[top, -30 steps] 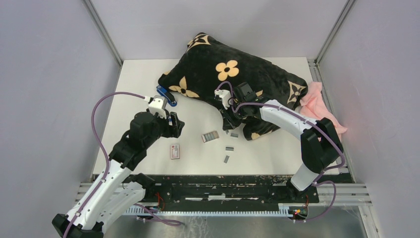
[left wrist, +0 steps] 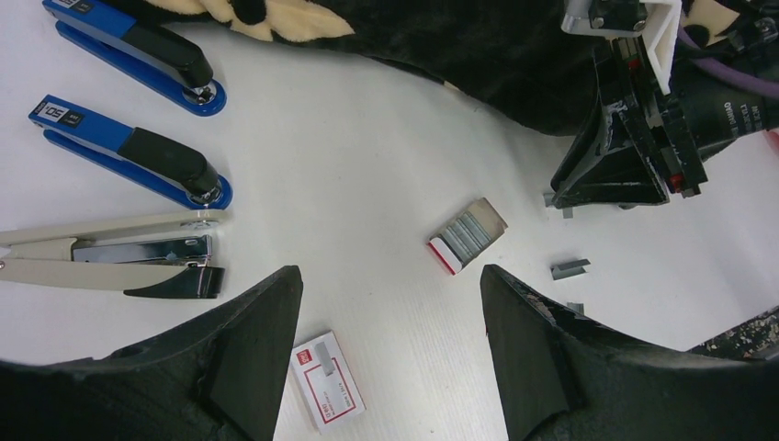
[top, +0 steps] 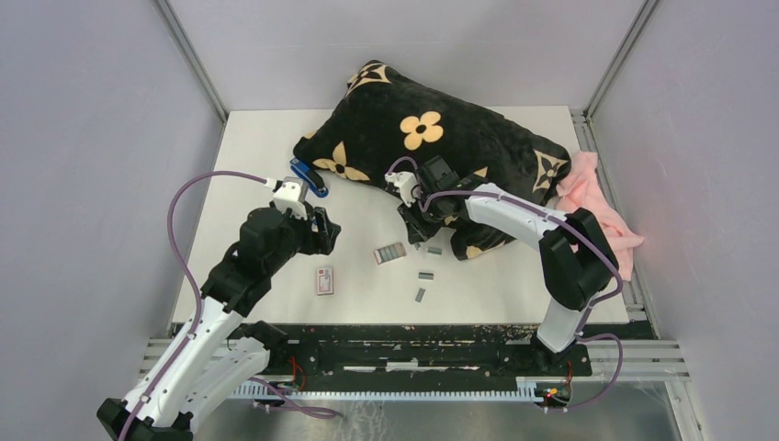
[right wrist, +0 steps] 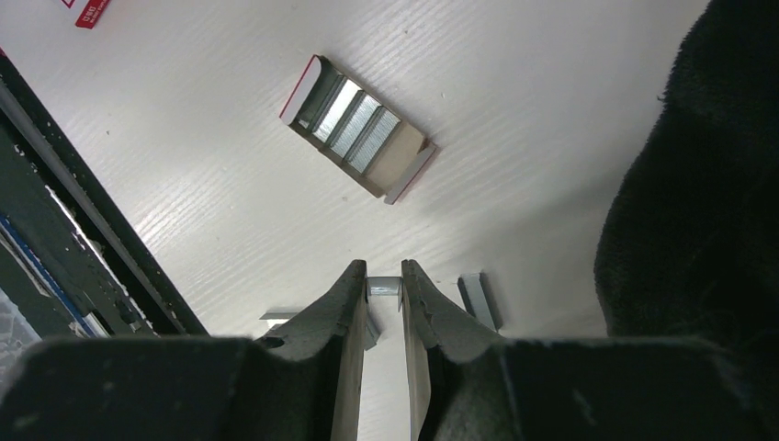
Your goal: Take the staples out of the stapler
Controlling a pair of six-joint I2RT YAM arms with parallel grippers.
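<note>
My right gripper is shut on a small silver staple strip [right wrist: 384, 287], held above the table right of an open staple box [top: 389, 253] with several strips inside. Loose strips [right wrist: 478, 299] lie on the table nearby. My left gripper [top: 321, 232] hangs open above the left side; between and beyond its fingers the left wrist view shows a closed staple box [left wrist: 327, 381], two blue staplers [left wrist: 124, 147] and a cream stapler [left wrist: 110, 276] with its metal channel exposed.
A dark patterned blanket [top: 432, 129] covers the back of the white table [top: 248, 147]. A pink cloth [top: 597, 202] lies at the right edge. Bare table is free in the middle and front.
My right gripper has moved slightly left, toward the open staple box, with the right arm shifting along. The left arm has stayed still.
</note>
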